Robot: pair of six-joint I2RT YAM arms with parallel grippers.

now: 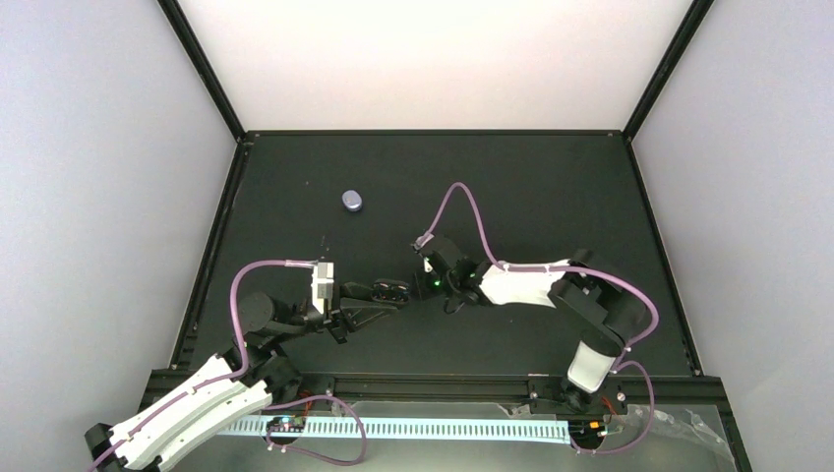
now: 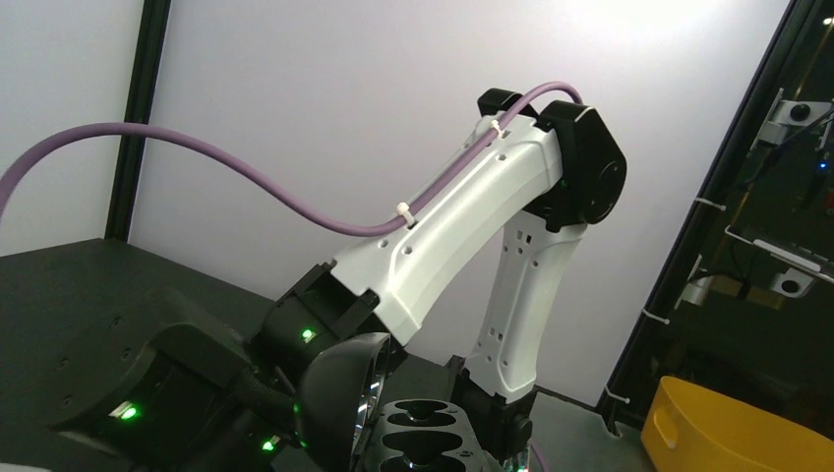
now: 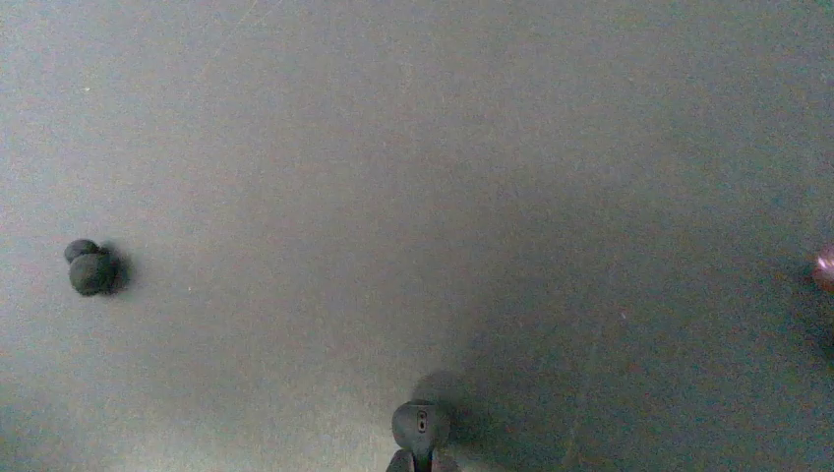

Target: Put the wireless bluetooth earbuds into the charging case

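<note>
The black charging case (image 1: pixel 390 289) is in my left gripper (image 1: pixel 382 299), its lid (image 2: pixel 339 398) open and its empty slots (image 2: pixel 421 442) facing up in the left wrist view. At the bottom edge of the right wrist view, my right gripper is shut on a dark earbud (image 3: pixel 421 425); the rounded body points outward from the fingertips. Another dark earbud (image 3: pixel 90 271) lies on the table at the left of that view. From the top, the right gripper is just right of the case, and its earbud cannot be made out.
A small lilac-grey oval object (image 1: pixel 352 201) lies on the black table (image 1: pixel 531 187) behind the left gripper. A yellow bin (image 2: pixel 738 433) shows outside the workspace in the left wrist view. The table's back and right areas are clear.
</note>
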